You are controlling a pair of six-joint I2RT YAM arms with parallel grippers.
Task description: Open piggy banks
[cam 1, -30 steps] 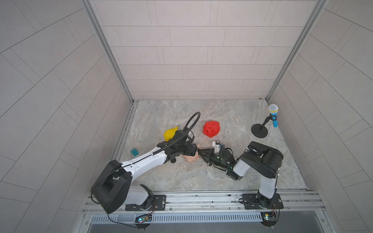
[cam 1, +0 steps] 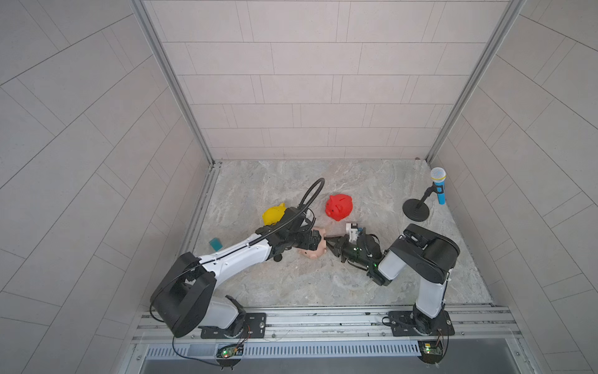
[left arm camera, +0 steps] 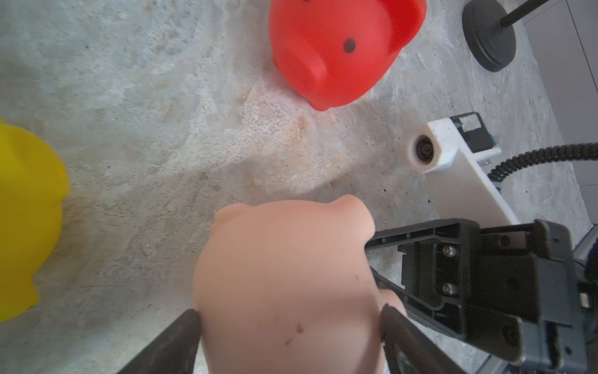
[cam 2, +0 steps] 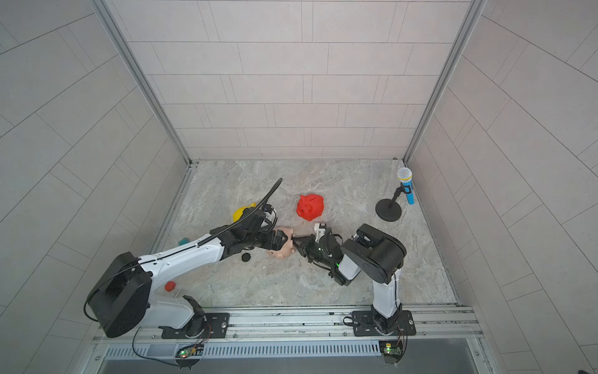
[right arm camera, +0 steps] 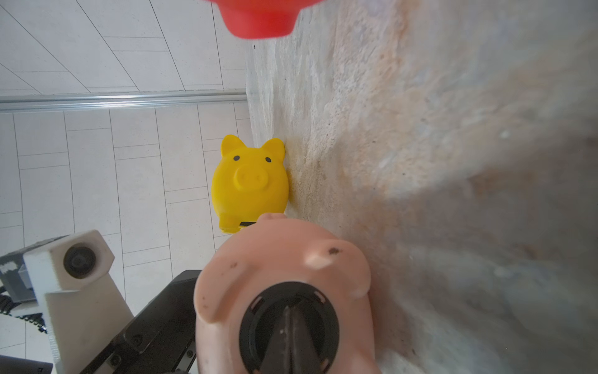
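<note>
A pink piggy bank (left arm camera: 280,261) sits at the table's middle. My left gripper is open around its body, one finger either side; contact is hard to tell. My right gripper is shut, its tips at the black round plug (right arm camera: 261,324) in the pig's underside, nothing visible between them. A red piggy bank (cam 1: 338,206) stands behind, and a yellow one (right arm camera: 249,187) to the left, partly hidden by my left arm in the top views.
A black stand (cam 1: 415,209) with a blue tube (cam 1: 441,194) is at back right. A teal block (cam 1: 215,243), a small red object (cam 2: 169,286) and a dark disc (cam 2: 246,256) lie leftward. The back of the table (cam 1: 261,174) is otherwise clear.
Both arms and the pink pig have shifted slightly right over the last second.
</note>
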